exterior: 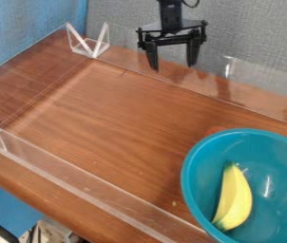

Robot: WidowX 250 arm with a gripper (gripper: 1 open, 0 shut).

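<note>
My black gripper [172, 53] hangs at the top centre of the camera view, above the back of the wooden table [108, 123], open with nothing between its fingers. A yellow banana [235, 199] lies inside a teal bowl [282, 161] at the front right of the table, well away from the gripper.
Clear plastic walls [89, 190] border the table, with white corner pieces at the back left and front left. The middle of the wooden surface is bare. Something orange peeks out behind the bowl, mostly hidden. Grey and blue padded walls stand behind.
</note>
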